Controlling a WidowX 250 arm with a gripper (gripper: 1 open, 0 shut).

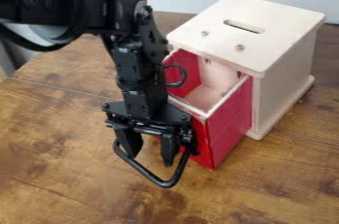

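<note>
A pale wooden box (272,50) with a slot and screws on top stands on the right, its red drawer (225,119) pulled out toward the front left, its interior visible and no contents seen. My black gripper (153,144) hangs low at the drawer's front, just left of its red front panel, partly covering it. Whether the fingers are open or shut, or touch the drawer, I cannot tell.
The wooden table (79,168) is clear to the left and in front. A white wall stands behind, and the arm spans the upper left of the view.
</note>
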